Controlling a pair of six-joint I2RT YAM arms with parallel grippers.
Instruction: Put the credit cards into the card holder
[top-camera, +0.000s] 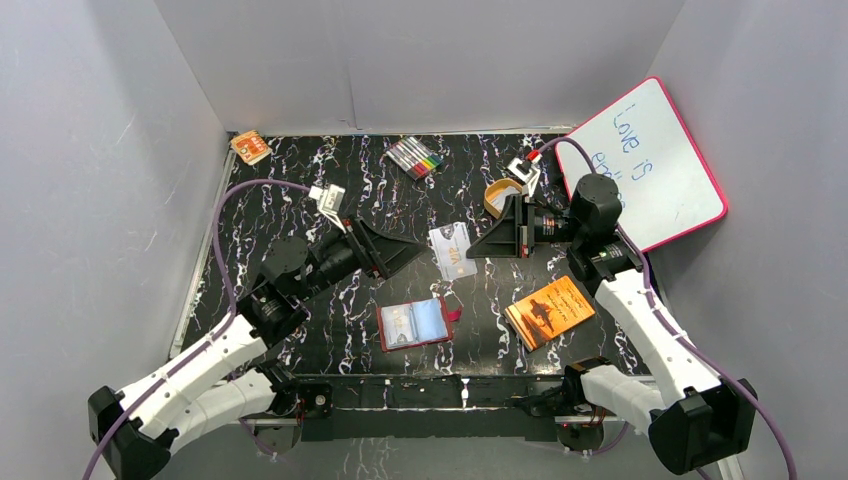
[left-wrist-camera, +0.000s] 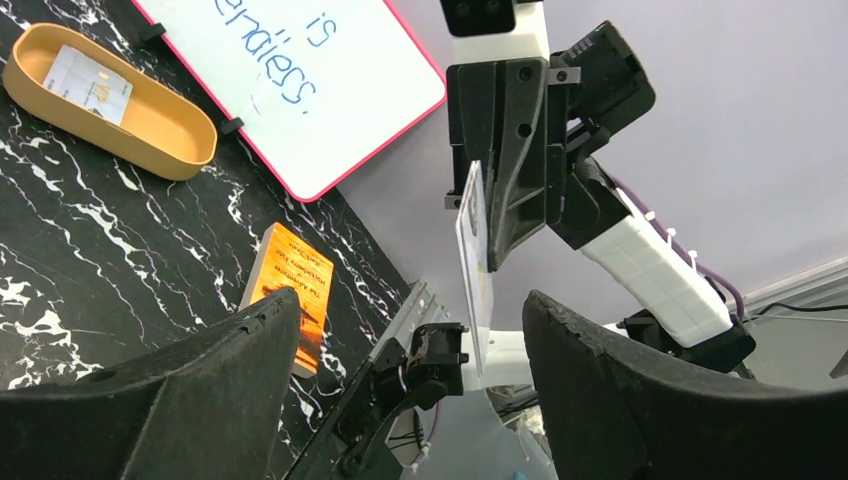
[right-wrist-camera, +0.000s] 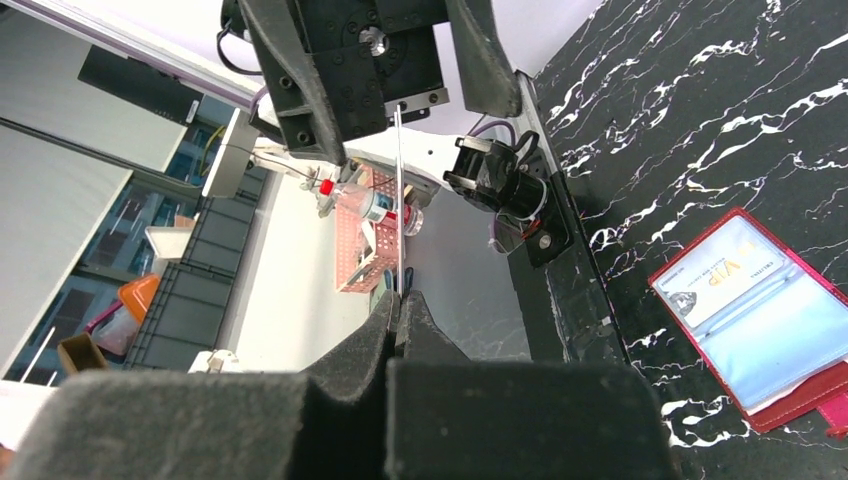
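Note:
A pale credit card is pinched along one edge by my right gripper, which is shut on it. In the right wrist view the card appears edge-on, rising from the closed fingertips. My left gripper stands open close to the card's other side, apart from it; its two fingers frame the card from a distance. The red card holder lies open on the table below, a VIP card in one side and a blue sleeve on the other. Another card rests in the tan box.
An orange book lies to the right of the holder. Markers and a small orange packet are at the back. A whiteboard leans at the right. The table's left middle is clear.

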